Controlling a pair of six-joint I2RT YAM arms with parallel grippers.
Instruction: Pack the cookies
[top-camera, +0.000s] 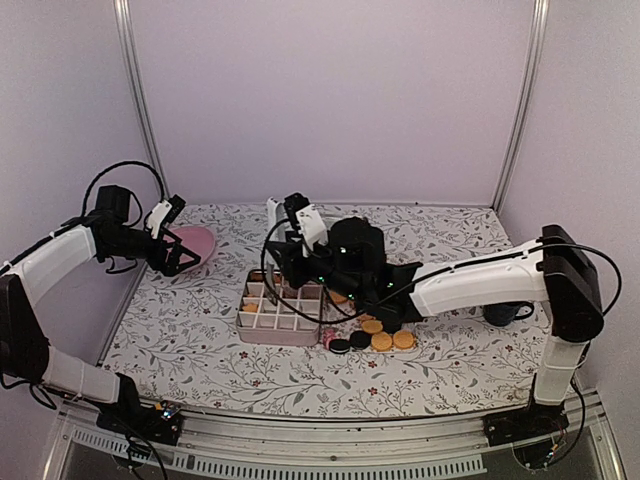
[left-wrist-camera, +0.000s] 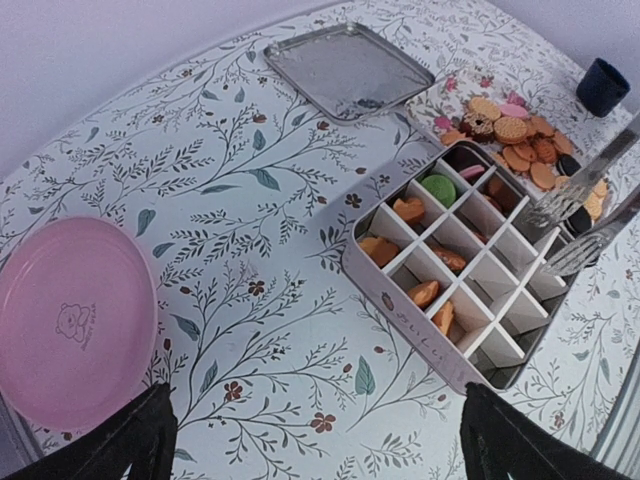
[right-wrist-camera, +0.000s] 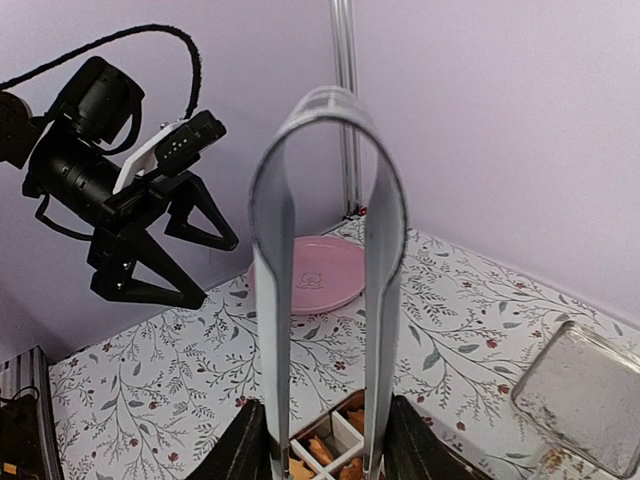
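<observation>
The pink divided box (top-camera: 278, 332) (left-wrist-camera: 400, 310) stands mid-table, with cookies in several compartments and others empty. To its right lies a loose pile of orange, black and pink cookies (top-camera: 380, 340) (left-wrist-camera: 510, 130). My right gripper (top-camera: 282, 262) is over the box, its long metal tongs apart, with no cookie visible between them; in the left wrist view their tips reach over the box's right compartments. My left gripper (top-camera: 170, 255) hangs open and empty at the left, near the pink plate (left-wrist-camera: 75, 315).
A metal tray (left-wrist-camera: 350, 70) (right-wrist-camera: 580, 390) lies at the back, and a dark mug (left-wrist-camera: 602, 88) stands at the right. The table's front left is clear. Side walls bound the space.
</observation>
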